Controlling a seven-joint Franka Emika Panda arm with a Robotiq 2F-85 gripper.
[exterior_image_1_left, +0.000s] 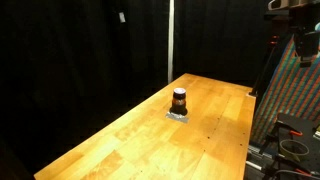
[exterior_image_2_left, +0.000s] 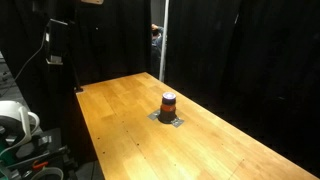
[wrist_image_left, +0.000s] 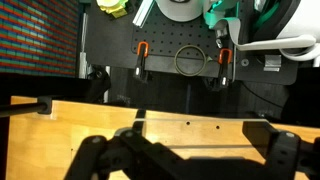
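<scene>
A small dark cylindrical object with a pale top (exterior_image_1_left: 179, 98) stands upright near the middle of the wooden table; its reddish band shows in the second exterior view (exterior_image_2_left: 168, 108). Flat grey pieces (exterior_image_2_left: 178, 122) lie at its base. Well away from it, my gripper is open, its black fingers wide apart and nothing between them. The wrist view looks down on the table's edge and does not include the cylinder. In the exterior views, the arm is only partly visible at the upper corners, too dark to make out the fingers.
Bare wood covers most of the table (exterior_image_1_left: 130, 145). Beyond its edge, the wrist view shows a dark perforated plate (wrist_image_left: 185, 40) with two orange-tipped fittings, cables, a round grey part and white-and-green items. Black curtains (exterior_image_2_left: 260, 60) surround the table.
</scene>
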